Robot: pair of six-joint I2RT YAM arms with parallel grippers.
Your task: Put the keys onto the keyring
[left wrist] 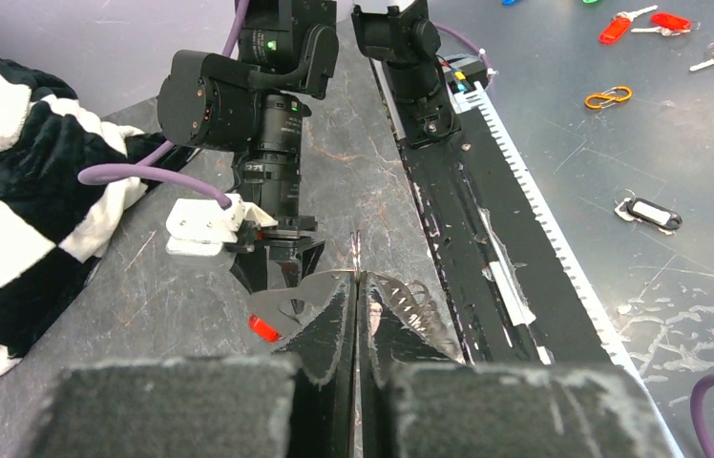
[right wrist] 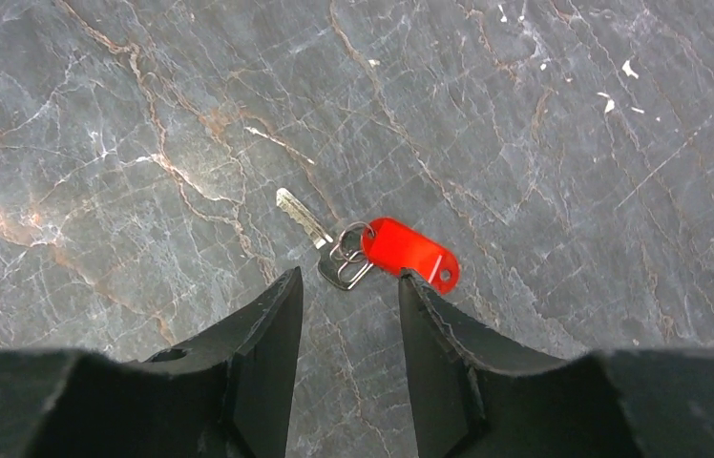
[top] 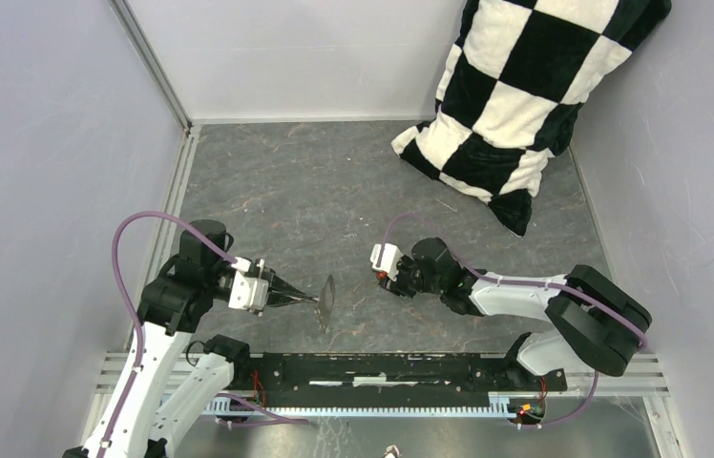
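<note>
My left gripper (top: 315, 299) is shut on the thin metal keyring (top: 327, 305), which hangs above the table. In the left wrist view the keyring (left wrist: 393, 286) spreads in a blurred arc behind the left fingertips, with blurred small metal pieces at its right. A silver key (right wrist: 302, 218), joined by a small ring to a red tag (right wrist: 409, 250), lies on the table in the right wrist view. My right gripper is open over it, its fingertips spread around the tag's ring end, nothing gripped. The red tag (left wrist: 263, 328) also shows below the right gripper in the left wrist view.
A checkered cushion (top: 515, 91) leans at the back right. Beyond the front rail lie red-tagged keys (left wrist: 618, 29), an orange carabiner (left wrist: 608, 97) and a black tag (left wrist: 654, 213). Table behind the grippers is bare.
</note>
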